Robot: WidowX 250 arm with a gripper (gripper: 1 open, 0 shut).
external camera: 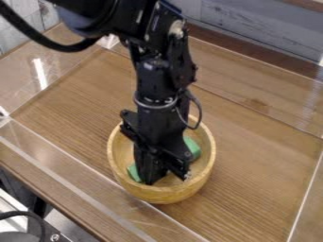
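A black robot arm reaches down from the top centre, its gripper [159, 166] low inside a yellow round bowl [168, 192]. A green block [192, 147] lies in the bowl, partly hidden behind the gripper, showing at the right and lower left. The fingertips are dark and overlap the block in this view; whether anything is between them is hard to see, though the fingers look shut.
The wooden table [259, 146] is clear to the right and upper left of the bowl. A pale wall [265, 38] runs along the back. A black cable loops at the bottom left, beyond the table's near edge.
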